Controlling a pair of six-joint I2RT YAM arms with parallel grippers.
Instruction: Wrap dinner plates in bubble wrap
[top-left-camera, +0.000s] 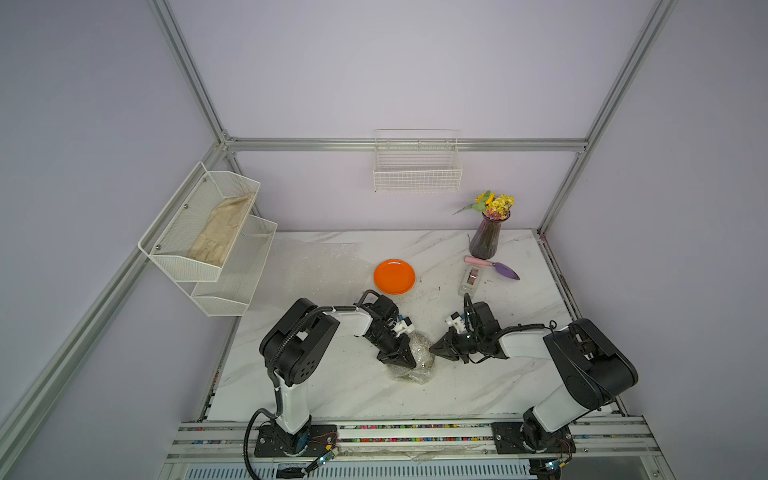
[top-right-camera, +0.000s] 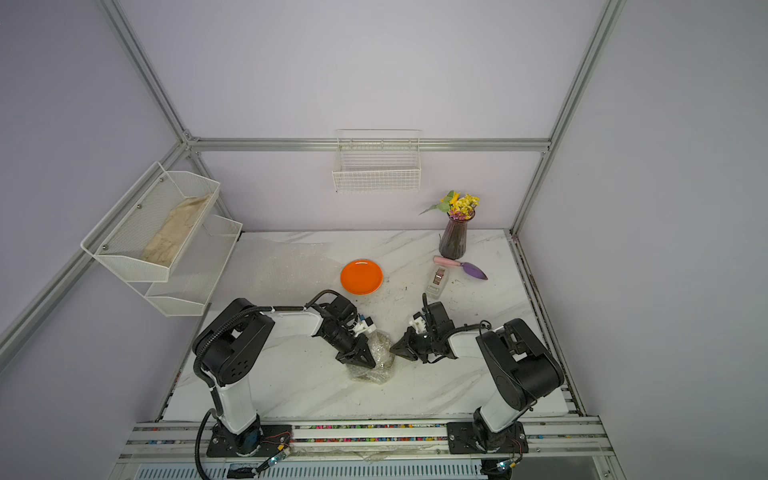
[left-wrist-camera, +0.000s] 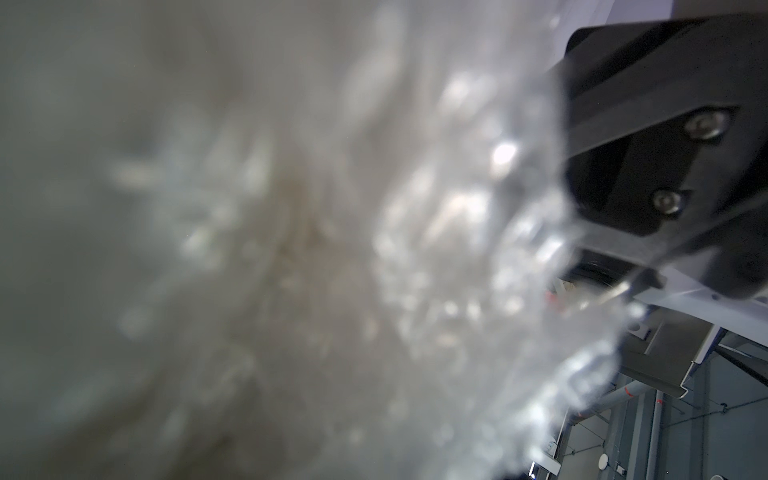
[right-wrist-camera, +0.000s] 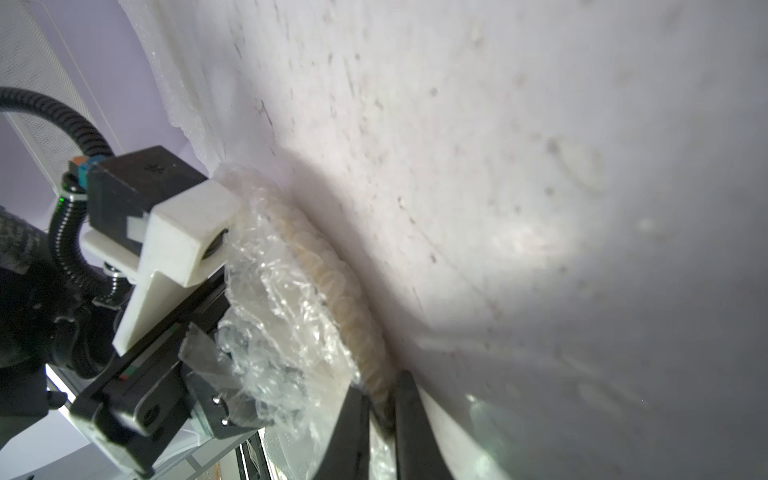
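Observation:
A crumpled bubble-wrap bundle (top-left-camera: 422, 356) lies on the table between the two arms, and the ridged cream rim of a plate inside can be made out. My left gripper (top-left-camera: 410, 365) is shut on its left side; bubble wrap (left-wrist-camera: 448, 240) fills most of the left wrist view and hides the fingers. At the bundle's right edge is my right gripper, its fingers slightly apart. Seen in the right wrist view, the rounded edge of the bundle (right-wrist-camera: 340, 296) reaches in between those fingertips. An unwrapped orange plate (top-left-camera: 394, 277) lies flat further back.
A clear bubble-wrap sheet (top-left-camera: 320, 268) is spread at the back left. At the back right are a flower vase (top-left-camera: 485, 238), a purple-and-pink tool (top-left-camera: 504, 270) and a small clear box (top-left-camera: 470, 281). The table's front is free.

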